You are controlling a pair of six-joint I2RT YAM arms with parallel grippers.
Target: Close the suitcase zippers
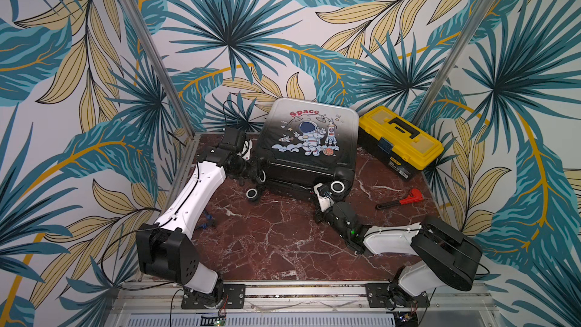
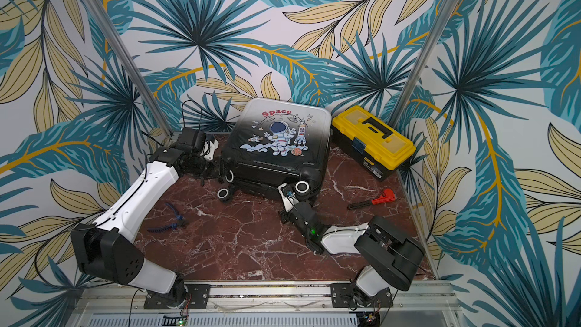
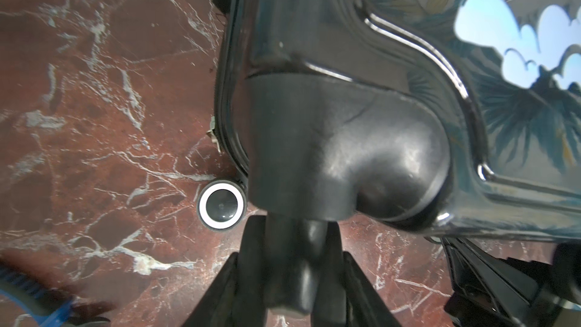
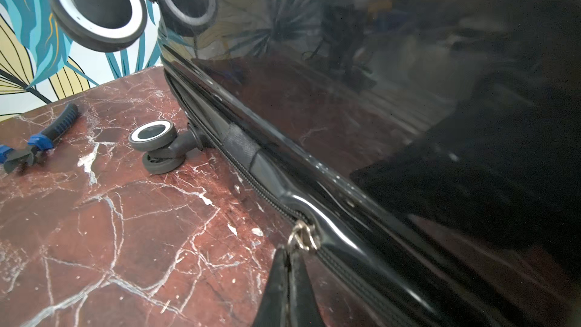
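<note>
The black suitcase (image 1: 305, 166) with an astronaut print lies flat, lid up, its wheeled side facing me. At its near left corner, my left gripper is shut around a wheel (image 3: 296, 260) that sticks out from the black corner housing. Along the near side runs the zipper (image 4: 260, 190), with a metal slider and ring (image 4: 303, 236) on it. My right gripper is shut at that ring, its tips meeting on the pull; the pull itself is mostly hidden between them. Which stretch of zipper is fastened cannot be told.
A yellow and black toolbox (image 1: 402, 139) stands right of the suitcase. In front of it lies a red wrench (image 1: 402, 198). Blue-handled pliers (image 2: 168, 219) lie near the left arm. A lower wheel (image 4: 154, 142) juts out at the left. The front middle of the table is clear.
</note>
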